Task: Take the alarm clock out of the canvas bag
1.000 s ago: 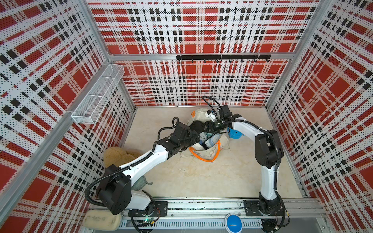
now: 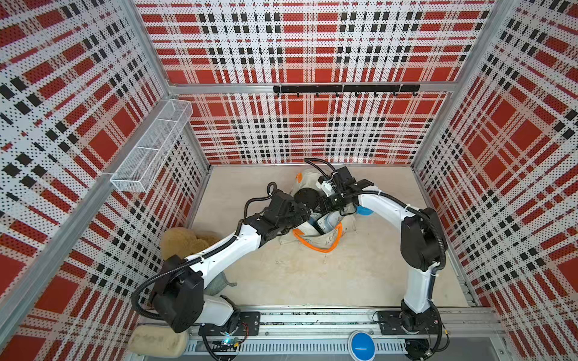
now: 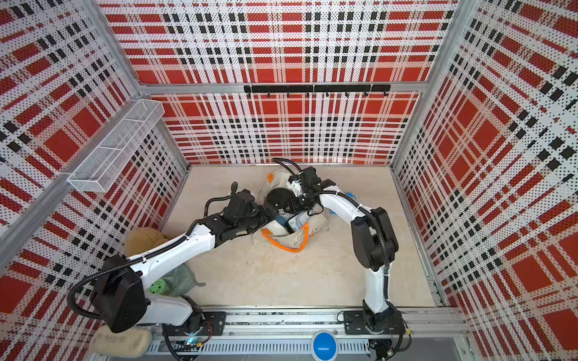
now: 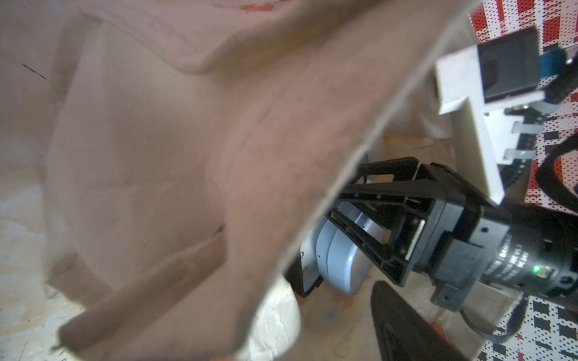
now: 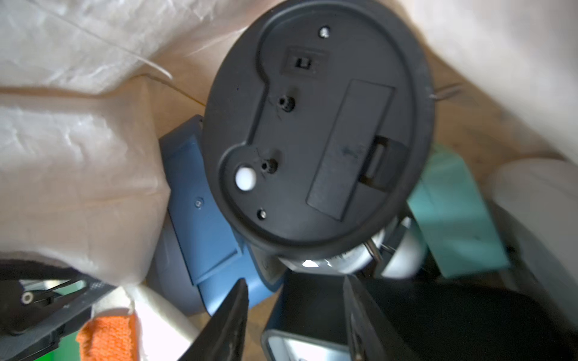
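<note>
The alarm clock (image 5: pixel 301 141) lies in the canvas bag (image 2: pixel 322 248), its round black back with two knobs and a battery cover turned to the right wrist camera. From above it is a dark disc (image 3: pixel 279 198) at the bag's back. My right gripper is inside the bag's mouth, fingers spread, just beyond the clock's edge and not closed on it. My left gripper (image 2: pixel 307 214) is at the bag's left side. In the left wrist view, canvas (image 4: pixel 198 162) fills much of the picture; one dark finger (image 4: pixel 400 325) shows there, and its finger gap is hidden.
Around the clock are a blue item (image 5: pixel 210 219), a teal box (image 5: pixel 460 213), a black box (image 5: pixel 421 313) and a grey rounded item (image 5: pixel 536 198). A blue bowl (image 2: pixel 365 210) stands right of the bag. A brown plush (image 2: pixel 180 242) lies front left. The front table is clear except at the left, where the brown plush and a grey-green cloth item lie.
My right gripper has moved left and slightly down, closer to the dark disc. The right arm covers more of the blue bowl. My left arm looks still.
</note>
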